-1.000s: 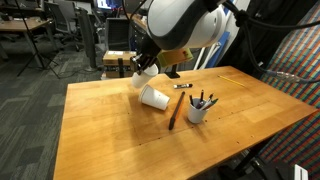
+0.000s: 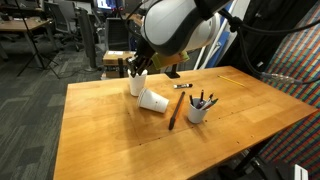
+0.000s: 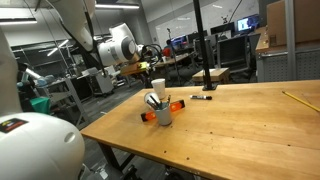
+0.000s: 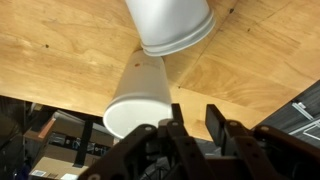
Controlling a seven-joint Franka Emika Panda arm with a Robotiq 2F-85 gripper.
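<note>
Two white cups are on the wooden table. One cup [image 2: 137, 85] stands about upright near the table's far edge; the other cup [image 2: 153, 100] lies on its side just in front of it. Above the far cup hangs my gripper [image 2: 135, 68], open and holding nothing. From the wrist, the far cup [image 4: 143, 95] shows its round mouth, while the lying cup [image 4: 170, 22] fills the top of the picture. The two look close together; whether they touch I cannot tell. In exterior view 2 the far cup [image 3: 160, 88] rises behind the lying one.
A light pen cup [image 2: 198, 112] with several pens stands right of the cups. Near it lie an orange-red marker [image 2: 177, 111] and a dark marker [image 2: 183, 86]. A yellow stick [image 3: 301, 101] rests farther right. The table's near left area is bare.
The far cup was up close under the gripper and tilted a second ago; now it is more upright. The lying cup has stayed about the same.
</note>
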